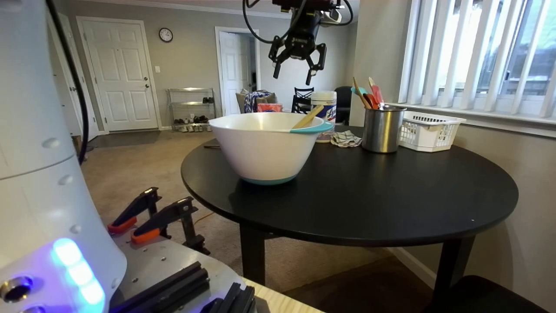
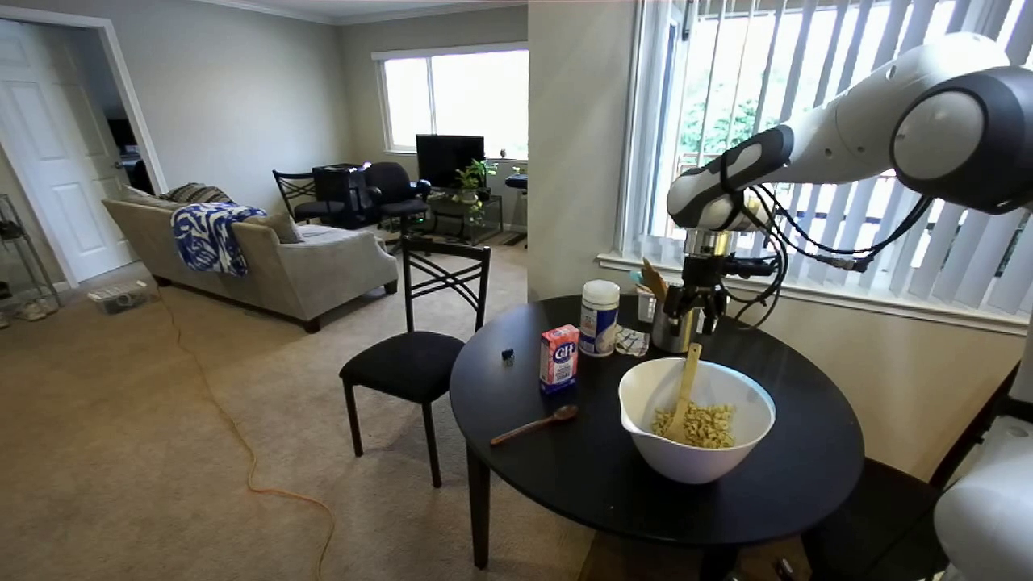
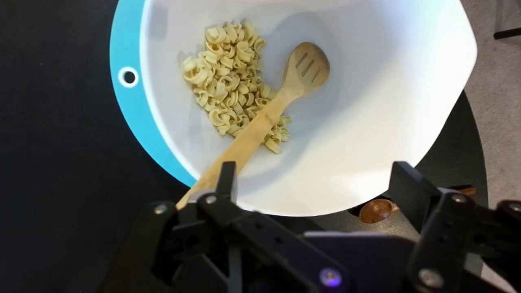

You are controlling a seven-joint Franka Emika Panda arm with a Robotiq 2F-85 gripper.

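Note:
My gripper (image 1: 292,77) hangs open above the table, higher than the rim of the white mixing bowl (image 1: 263,151), with nothing between its fingers. In the wrist view the bowl fills the upper middle, and curled pasta pieces (image 3: 229,80) lie on its bottom. A slotted wooden spatula (image 3: 266,117) rests in the bowl, partly over the pasta. Its handle leans out across the rim, and the handle's end runs close to the left finger (image 3: 226,180) in that view. Whether they touch cannot be told there, but the exterior view shows them apart in height.
On the dark round table (image 2: 804,455) stand a red-and-blue box (image 2: 558,358), a white wipes canister (image 2: 600,318) and a steel utensil holder (image 1: 383,130). A wooden spoon (image 2: 534,424) lies beside the bowl. A white basket (image 1: 430,131) sits by the window. The table's right front is clear.

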